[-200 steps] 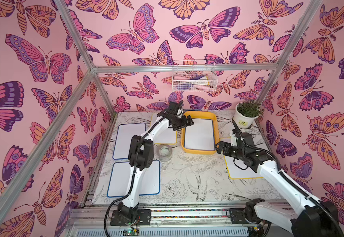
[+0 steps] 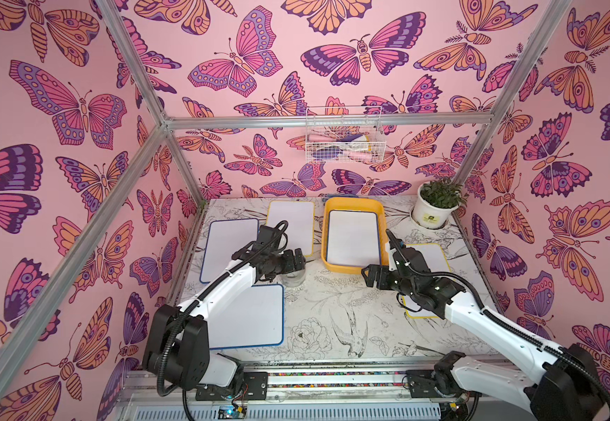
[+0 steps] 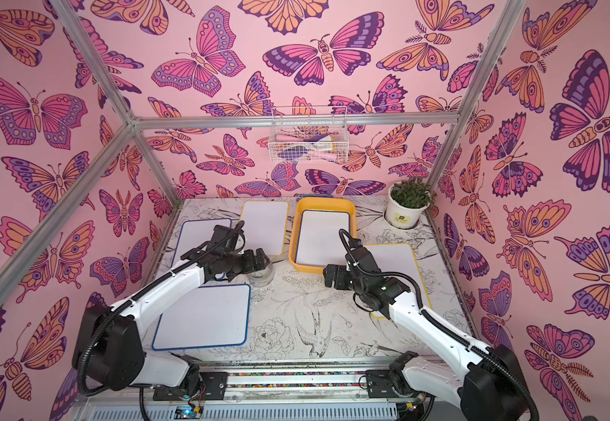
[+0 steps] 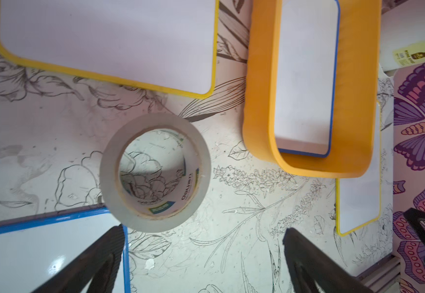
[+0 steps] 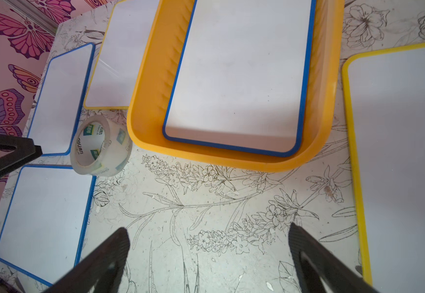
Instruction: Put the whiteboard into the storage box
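Inside the yellow-orange storage box [image 5: 144,97] a blue-edged whiteboard [image 5: 241,73] lies flat. Two other blue-edged boards are at the left of the table, a front one [image 2: 249,319] and a back one [image 2: 224,238]. A yellow-edged whiteboard [image 4: 110,39] rests left of the box and another yellow-edged whiteboard [image 5: 408,146] right of it. My left gripper is open above the table near the tape roll, with nothing between its fingers. Open and empty, my right gripper hangs over the table just in front of the box's near right corner.
A clear tape roll [image 4: 156,171] stands between the left boards and the box. A potted plant [image 2: 434,203] is at the back right. On the rear wall hangs a wire basket [image 2: 345,144]. The front middle of the table is clear.
My left gripper has drawn back from over the box's left rim, toward the front left, to the tape roll. My right gripper has shifted left toward the box's near corner.
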